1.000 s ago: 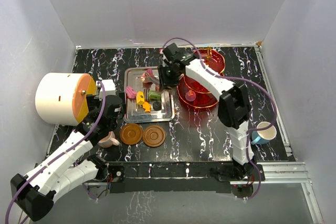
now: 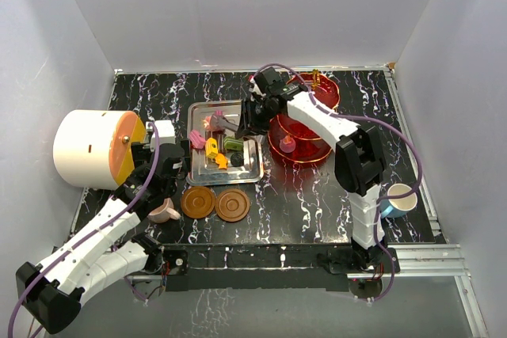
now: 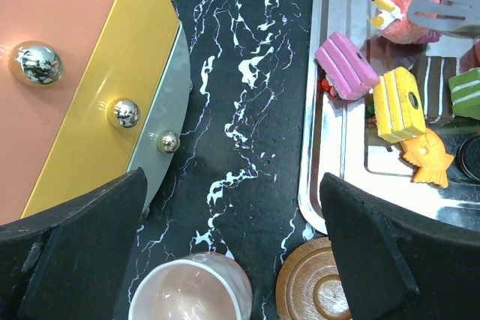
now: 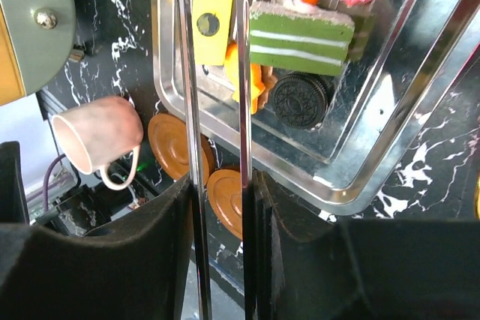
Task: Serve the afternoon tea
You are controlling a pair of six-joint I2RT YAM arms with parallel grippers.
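Note:
My right gripper is closed round the two metal arms of a pair of tongs (image 4: 186,73); the arms stand apart and their tips are out of the right wrist view. In the left wrist view, the slotted tong head (image 3: 450,5) overlaps a pink round cake (image 3: 401,20) on the silver tray (image 3: 311,110); whether it is pinched I cannot tell. Also on the tray are a purple-pink cake (image 3: 346,65), a yellow one (image 3: 397,103), a green slice (image 4: 300,39), an orange fish biscuit (image 3: 427,159) and a dark cookie (image 4: 300,100). My left gripper stands open and empty, left of the tray.
Red tiered plates (image 2: 305,154) stand right of the tray. Two brown coasters (image 2: 198,202) and a pink mug (image 3: 195,286) lie in front. A drum-shaped cabinet (image 2: 91,148) fills the left; a blue mug (image 2: 398,200) stands far right. The front right tabletop is clear except for the blue mug.
The right arm has shifted slightly, and the tongs' end with the pink cake area beneath it appears a little further left over the tray. The left arm has not moved.

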